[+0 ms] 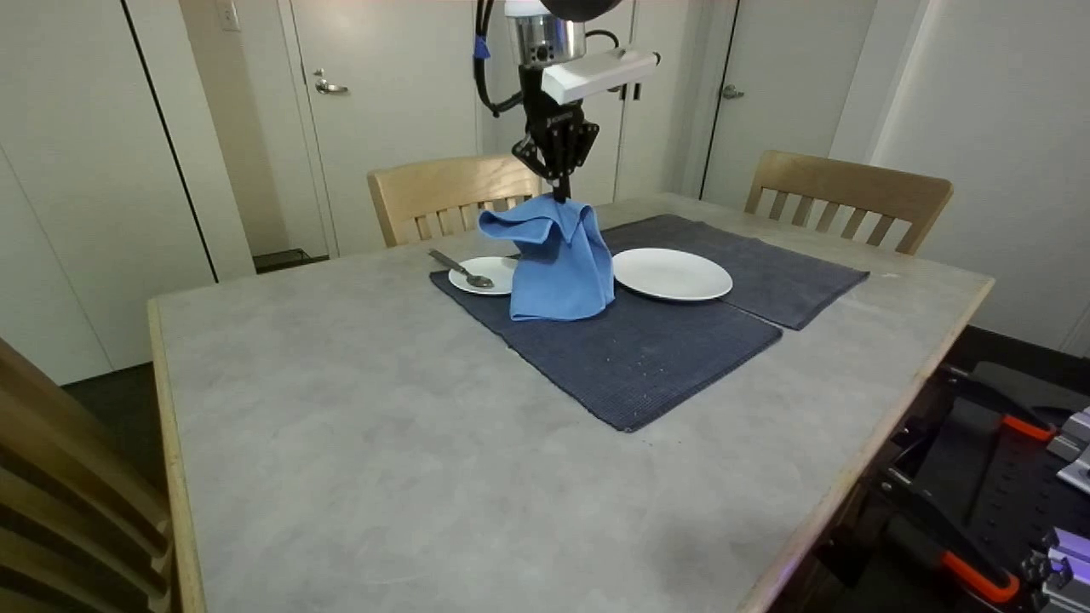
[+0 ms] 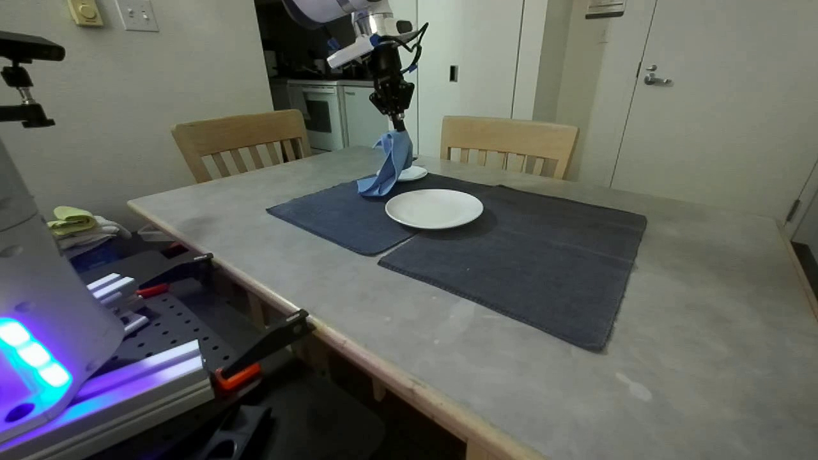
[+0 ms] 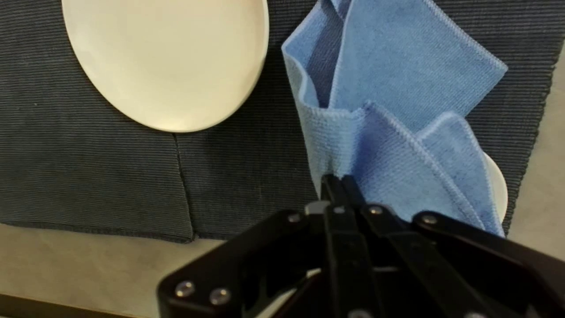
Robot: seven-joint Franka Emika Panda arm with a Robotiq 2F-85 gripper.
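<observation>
A blue cloth (image 1: 564,267) hangs in folds from my gripper (image 1: 559,196), its lower part reaching down to the dark placemat. In the wrist view the fingers (image 3: 329,185) are closed together on the upper folds of the cloth (image 3: 418,63). From the other side, the cloth (image 2: 392,165) drapes below the gripper (image 2: 399,129) onto the mat. A small white plate (image 1: 497,267) with a spoon (image 1: 465,270) resting across it is partly covered from view by the cloth. To the other side of the cloth stands a larger empty white plate (image 1: 672,274).
Two dark placemats (image 2: 537,253) lie at the table's far side in the first exterior view. The near and left tabletop (image 1: 358,439) is bare. Wooden chairs (image 2: 510,142) stand along the edges, and clamps (image 1: 945,541) sit beside the table.
</observation>
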